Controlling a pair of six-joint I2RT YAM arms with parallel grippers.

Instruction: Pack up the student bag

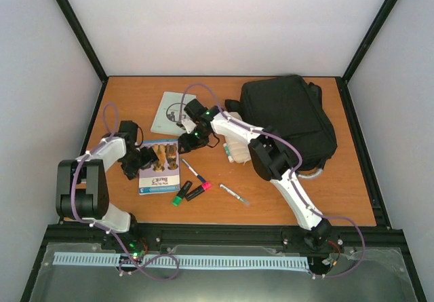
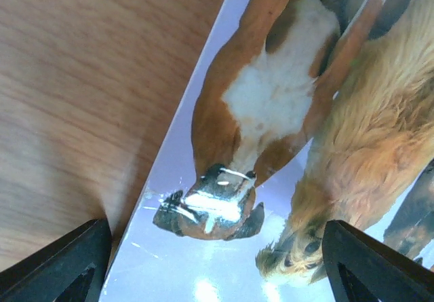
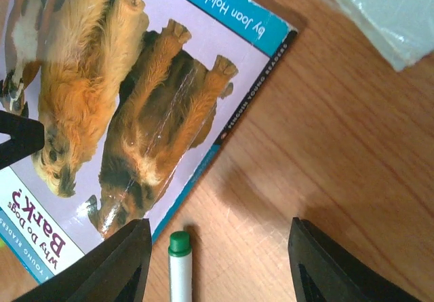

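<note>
A book with dogs on its cover (image 1: 159,172) lies on the table. My left gripper (image 1: 141,163) is low at its left edge, open, fingers either side of that edge in the left wrist view. My right gripper is above the book's right edge, fingers apart, with a green-capped pen (image 3: 180,271) and bare table between them. A pale folder (image 1: 166,112) lies behind the book. The black bag (image 1: 285,122) lies at the right, a beige pouch (image 1: 241,149) beside it.
Markers (image 1: 198,190) and pens (image 1: 234,195) lie right of and in front of the book. The front right of the table is clear.
</note>
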